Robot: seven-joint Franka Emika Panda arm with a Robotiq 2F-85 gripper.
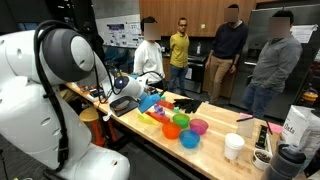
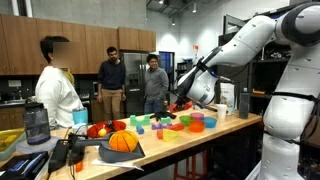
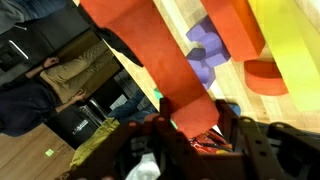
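Observation:
In the wrist view a long red-orange block [image 3: 165, 55] runs from the upper left down between my fingertips. My gripper is shut on its near end. From the first exterior view, my gripper [image 1: 148, 104] hangs low over the left part of the table, its blue part showing. The held block is hard to make out there. Close to it in the wrist view are purple pieces [image 3: 207, 46], an orange block [image 3: 232, 25], a yellow block [image 3: 285, 50] and a round red-orange piece [image 3: 263, 77].
Green [image 1: 181, 120], pink [image 1: 199, 127] and blue [image 1: 190, 139] cups stand mid-table, with a white cup [image 1: 233, 146] farther right. An orange pumpkin [image 2: 124, 142] sits near the table's other end. Several people stand behind the table. Bare wood lies right of the cups.

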